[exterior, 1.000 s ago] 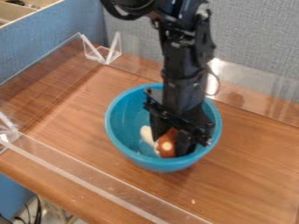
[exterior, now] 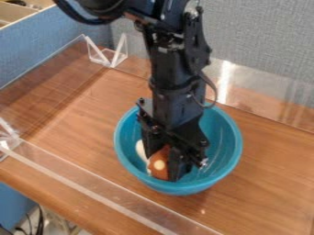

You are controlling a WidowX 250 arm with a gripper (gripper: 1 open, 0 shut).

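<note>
A blue plastic bowl (exterior: 218, 138) sits on the wooden table, and my black gripper (exterior: 173, 162) reaches down into it from above. Inside the bowl, an orange-brown round object (exterior: 159, 164) with a light spot is held in the gripper, which is shut on it. A white object (exterior: 142, 151) lies just left of it, partly hidden by the arm. The arm covers much of the bowl's middle.
Clear plastic rails run along the table's front and back, with white brackets (exterior: 106, 54) at back left. Bare wood (exterior: 73, 110) is free left and right of the bowl. A grey wall stands behind.
The gripper and orange-brown object have shifted left within the bowl over the last second. The arm's upper part has moved left too, and more of the white object is now hidden.
</note>
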